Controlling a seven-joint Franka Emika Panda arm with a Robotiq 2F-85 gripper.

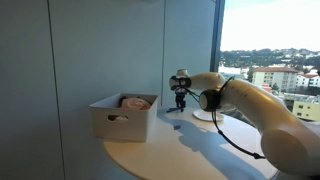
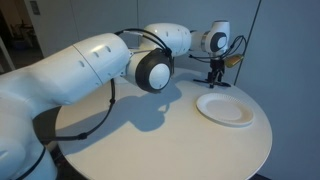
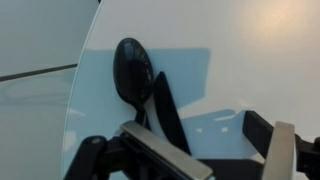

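Observation:
My gripper is open, its two fingers far apart. In the wrist view, a black spoon [image 3: 132,72] lies with its bowl away from me, and its handle runs under the left finger [image 3: 165,152]. Beside it rests a black knife [image 3: 168,110], partly hidden below by the gripper. Both lie on the white table near its rounded edge. From outside, the gripper [image 1: 180,102] hangs low over the far side of the table, close to dark utensils [image 1: 172,109]. Nothing shows held between the fingers.
A grey bin [image 1: 125,124] with something pink [image 1: 136,102] inside stands at the table's left. One white plate [image 2: 225,110] lies near the gripper. A small dark object [image 1: 177,127] sits on the table nearer the camera. Much of the white tabletop [image 2: 170,150] is bare.

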